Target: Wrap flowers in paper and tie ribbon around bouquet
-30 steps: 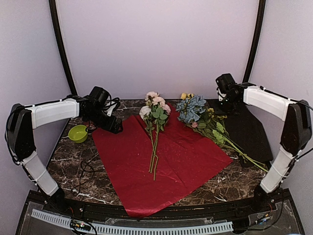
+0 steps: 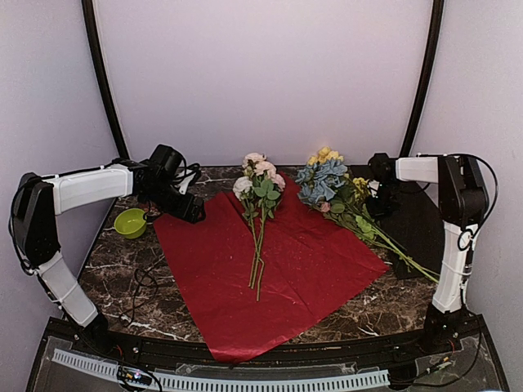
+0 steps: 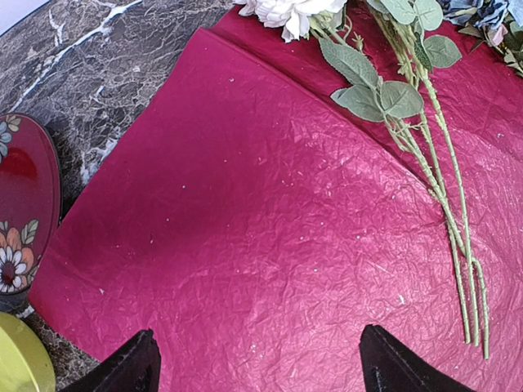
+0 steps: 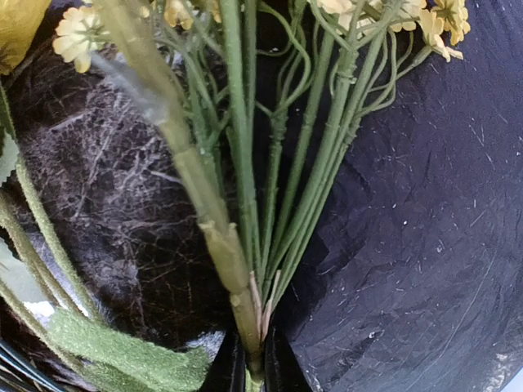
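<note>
Three pink and white flowers [image 2: 260, 171] lie on the red wrapping sheet [image 2: 221, 302], stems toward the front. Blue flowers [image 2: 321, 180] rest at the sheet's right, their stems crossing its right edge. My right gripper is shut on yellow-flower stems [image 4: 237, 286]; thin green stalks fan out above the fingers to small yellow blooms [image 4: 78, 37]. In the top view its tips are hard to make out against the black sheet. Over the sheet's left corner, my left gripper stands open, nothing between its fingers.
A yellow-green bowl [image 2: 131, 223] sits at the left beside the red sheet. A floral-patterned red object [image 3: 24, 196] shows next to it in the left wrist view. A dark sheet [image 2: 413, 224] covers the right side. The sheet's front half is bare.
My right gripper has come down and toward the front, to the yellow-flower stems. The yellow blooms behind the blue flowers have risen slightly. The left arm looks unmoved.
</note>
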